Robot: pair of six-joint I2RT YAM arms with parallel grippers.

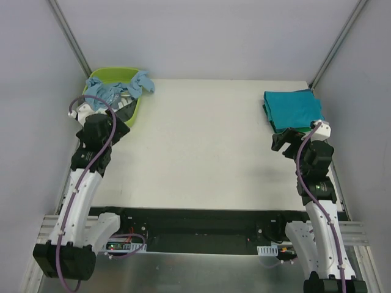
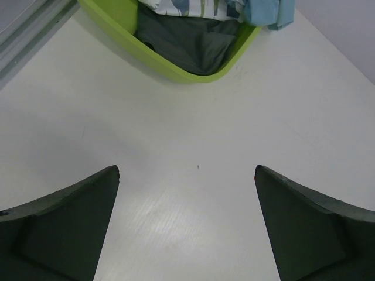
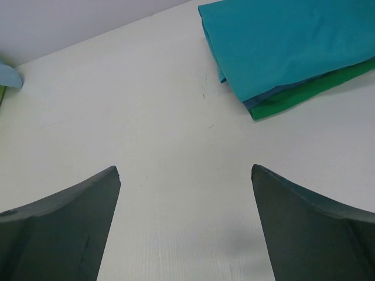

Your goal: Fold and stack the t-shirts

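A green bin (image 1: 110,73) (image 2: 170,69) at the back left holds rumpled shirts: light blue (image 1: 101,90) (image 2: 263,10), patterned white and dark grey (image 2: 184,44). At the back right lies a folded stack with a teal shirt (image 1: 292,105) (image 3: 287,41) on top and green and dark blue layers below. My left gripper is open over bare table beside the bin, nothing between its fingers. My right gripper is open over the table in front of the stack, also empty.
The middle of the white table (image 1: 195,146) is clear. Walls border it at the back and both sides, with metal rails in the corners and a dark edge at the front.
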